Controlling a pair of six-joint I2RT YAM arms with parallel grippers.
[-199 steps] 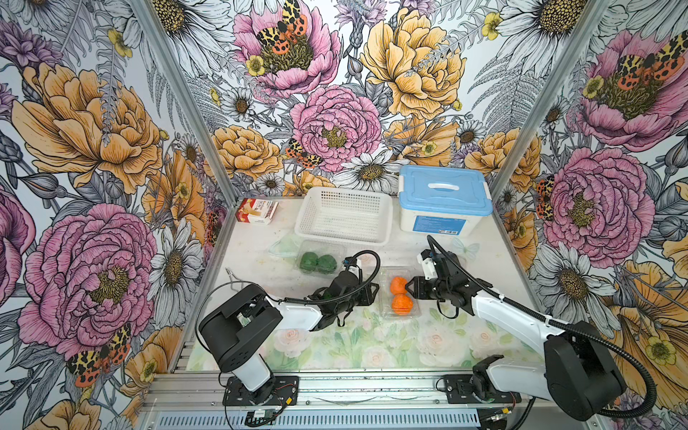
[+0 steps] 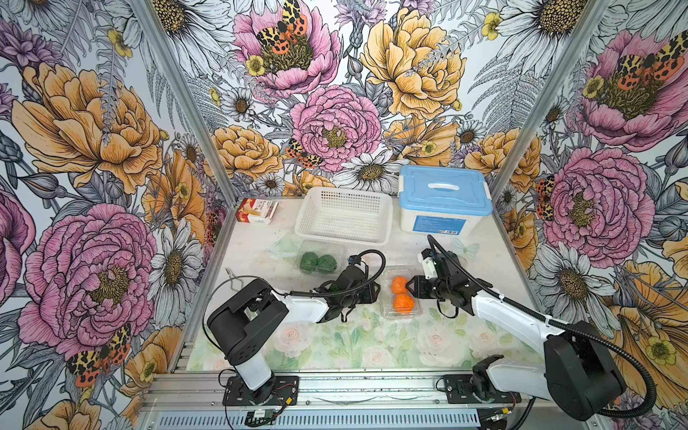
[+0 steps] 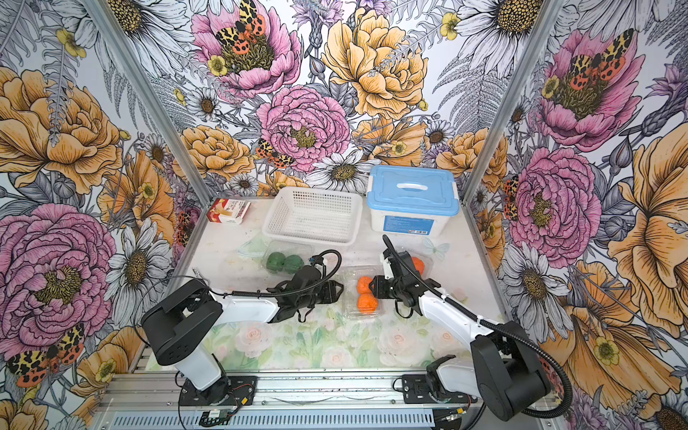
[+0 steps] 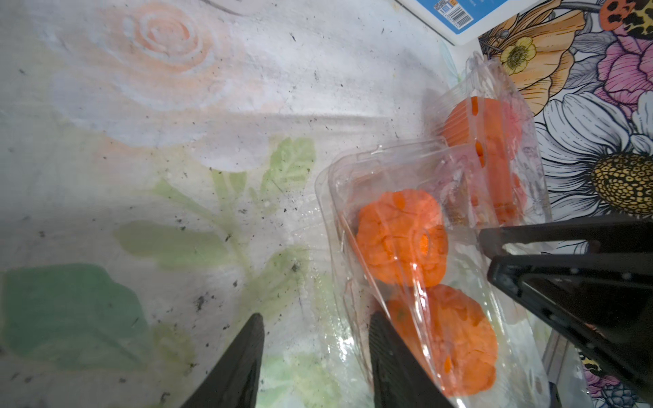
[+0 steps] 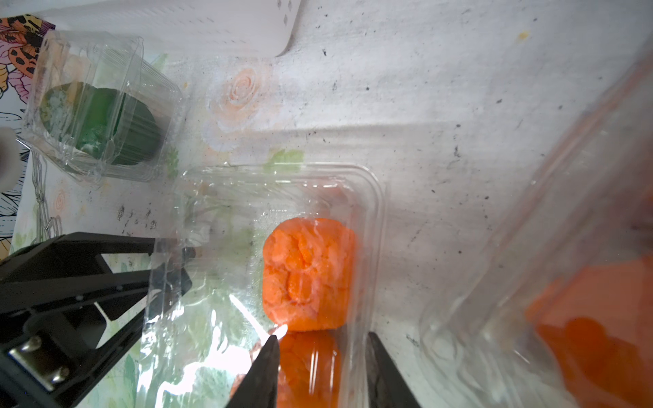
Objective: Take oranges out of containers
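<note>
A clear plastic container (image 5: 204, 217) stands in the centre with two oranges (image 5: 306, 272) (image 4: 442, 340) inside. My left gripper is at its left side, fingers parted, the near one by the container wall. My right gripper hangs over its right wall, fingers parted on either side of it. Neither grips the plastic. A second clear container (image 4: 500, 88) with orange fruit (image 3: 417, 264) is to the right, partly behind the right arm in the top views.
A container with green fruit (image 2: 319, 262) lies back left. Behind are a white basket (image 2: 342, 233), a blue-lidded box (image 2: 444, 187) and a small carton (image 2: 256, 210). The front of the table is clear.
My left arm has shifted slightly toward the middle container. The right arm and the containers look almost unchanged.
</note>
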